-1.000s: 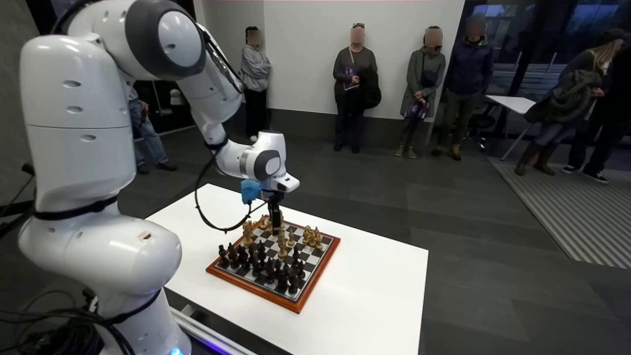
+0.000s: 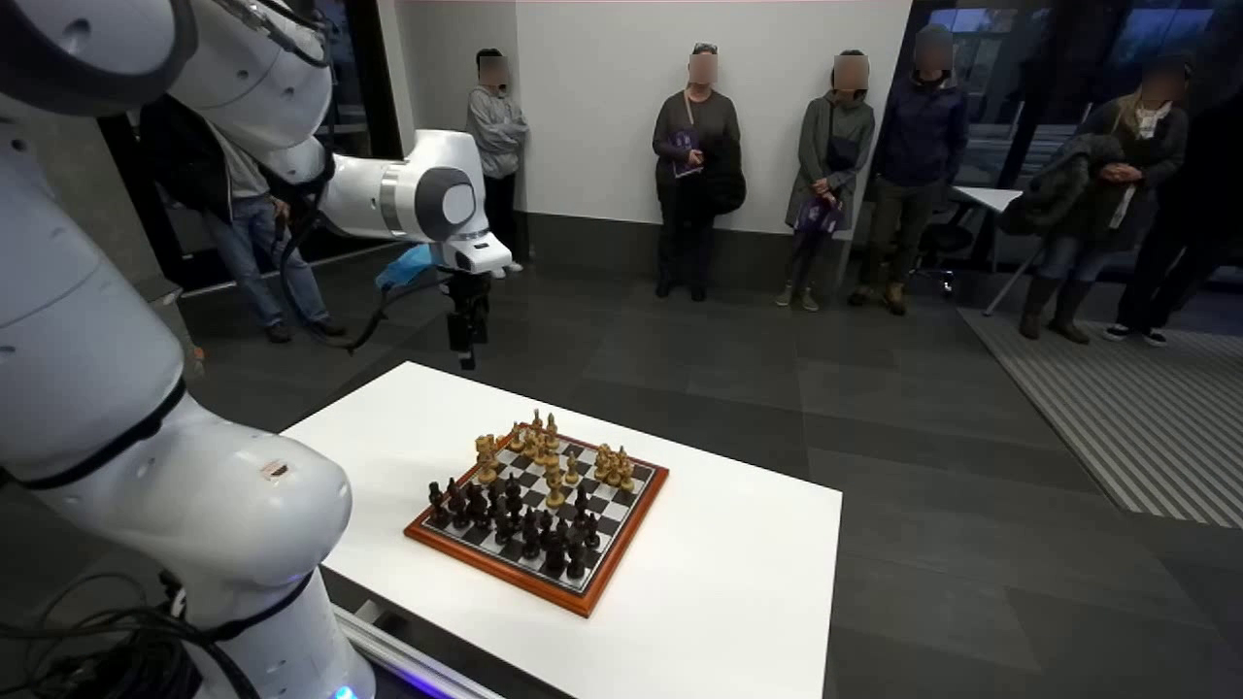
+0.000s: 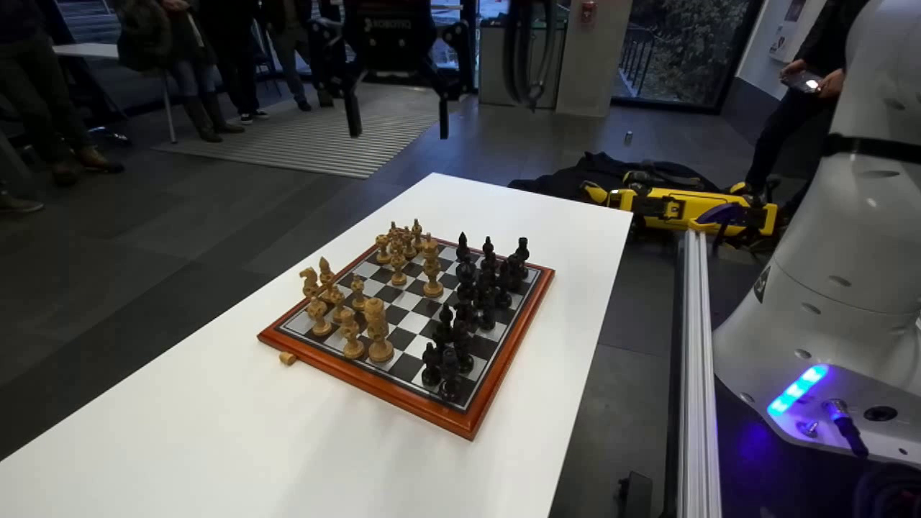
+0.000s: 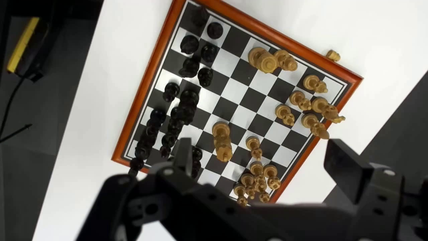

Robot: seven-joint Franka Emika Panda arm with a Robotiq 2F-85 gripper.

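Raised well above the white table, my gripper [image 3: 398, 128] stands open with its fingers wide apart and nothing between them. The chessboard [image 3: 371, 373], with its reddish wooden border, lies below it. Tan pieces occupy the far side; a tall tan piece [image 4: 222, 140] stands alone toward the middle, close to the dark pieces. Dark pieces [image 3: 470, 285] fill the opposite side, several crowded together. In the wrist view my fingers [image 4: 185, 154] hide the board's lower part. One small tan piece [image 4: 333, 55] rests on the table just outside the border.
The white table [image 2: 734, 559] is bare around the board except for the one small tan piece. A metal rail [image 3: 697, 371] runs between the table and the arm's base. People stand along the wall, and a yellow machine [image 3: 691, 210] lies on the floor behind the table.
My gripper has risen from just over the tan pieces and drawn back to the left in exterior view 1, clear of the board. The chess pieces show no clear shift.
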